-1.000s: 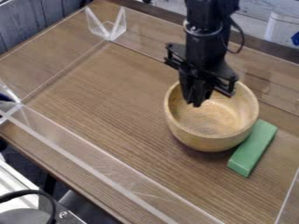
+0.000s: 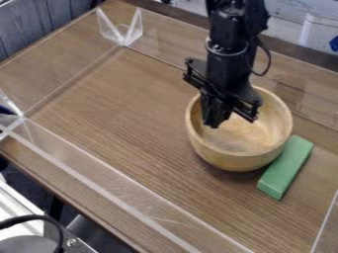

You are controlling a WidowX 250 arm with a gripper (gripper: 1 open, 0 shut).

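A large tan bowl (image 2: 248, 140) sits on the wooden table toward the right. The black gripper (image 2: 211, 119) reaches down over the bowl's left part, its fingertips low inside the rim. It looks shut, and nothing shows between its fingers, though the bowl's interior right at the tips is hard to make out. A green block (image 2: 287, 167) lies beside the bowl on its right.
The wooden table (image 2: 99, 119) is clear to the left and front of the bowl. A clear plastic piece (image 2: 122, 27) stands at the back left. A cable and grey hardware lie at the lower left corner.
The gripper has moved a little to the left and down into the bowl. The bowl and green block look unmoved.
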